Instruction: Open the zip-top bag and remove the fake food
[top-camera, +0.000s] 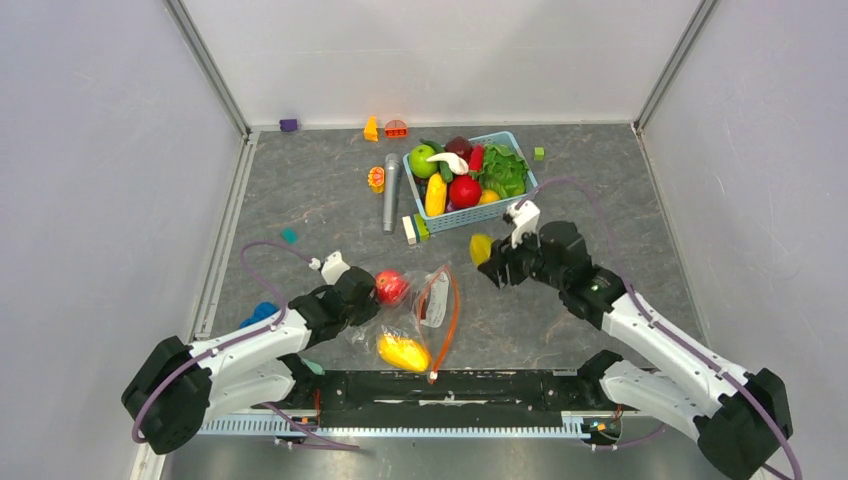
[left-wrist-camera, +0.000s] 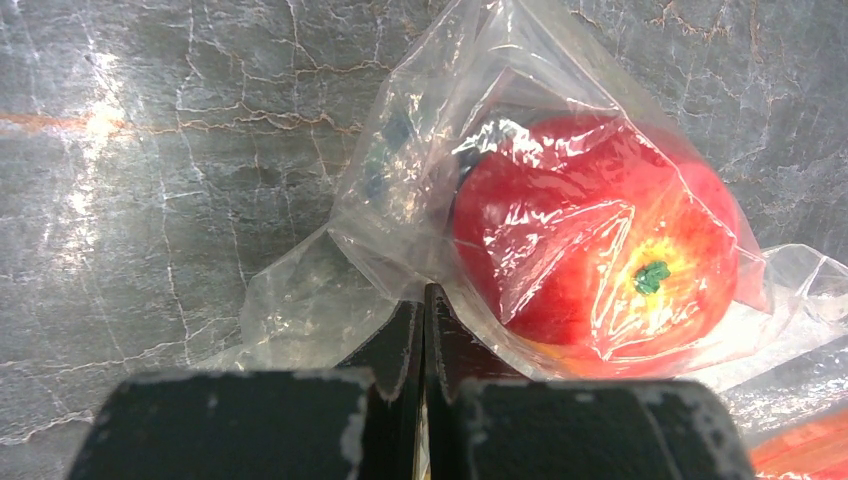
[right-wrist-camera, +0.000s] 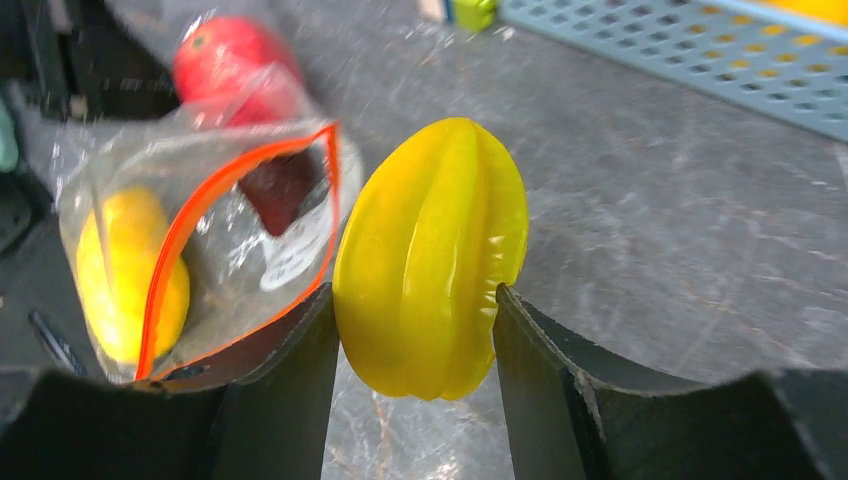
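The clear zip top bag (top-camera: 437, 315) lies open at the front centre, its orange zip showing, with a red apple and a yellow oblong fake food (top-camera: 402, 352) inside, plus something dark red in the right wrist view. My left gripper is shut at the bag's edge beside the apple, with thin plastic at its fingertips. My right gripper is raised right of the bag, shut on a ridged yellow fake food (right-wrist-camera: 430, 250), which is clear of the bag.
A blue basket of fake produce (top-camera: 470, 220) stands at the back centre, with a grey cylinder (top-camera: 390, 195) and small blocks (top-camera: 410, 230) beside it. The right side of the table is mostly clear.
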